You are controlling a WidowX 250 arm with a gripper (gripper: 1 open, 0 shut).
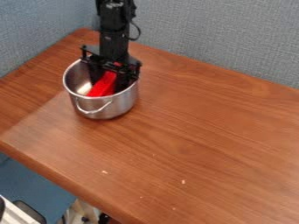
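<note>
A steel pot (100,105) with a wire handle stands at the left of the wooden table. My black gripper (111,68) reaches down into it from above, its fingers at the rim and inside. A red object (101,86) lies slanted in the pot, partly hidden by the gripper. I cannot make out whether the fingers are closed on it.
The wooden table (211,140) is clear to the right and front. Grey padded walls stand behind and at the left. Pale and dark items lie below the table's edge at bottom left.
</note>
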